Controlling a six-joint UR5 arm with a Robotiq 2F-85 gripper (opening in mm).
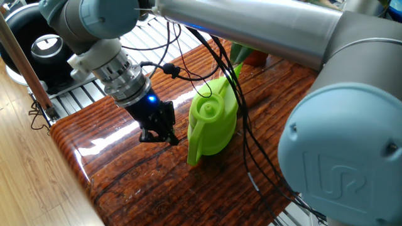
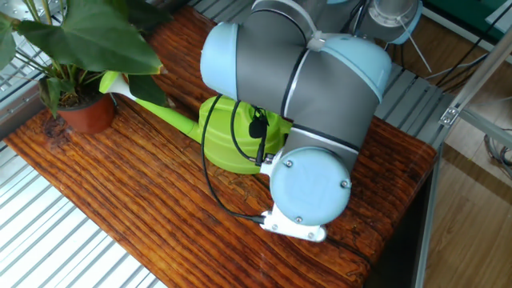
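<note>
A bright green watering can stands upright on the brown wooden table, its handle facing the near side in exterior view 1. My black gripper hangs just left of the can's handle, pointing down toward the table. A narrow gap seems to separate it from the handle. Whether its fingers are spread or together is too small and dark to make out. In exterior view 2 the can is partly covered by the arm, and its long spout reaches toward the plant; the gripper is hidden there.
A leafy plant in a reddish-brown pot stands at the table's corner, close to the spout. Black cables hang from the arm in front of the can. Bare tabletop lies on the near side of the can.
</note>
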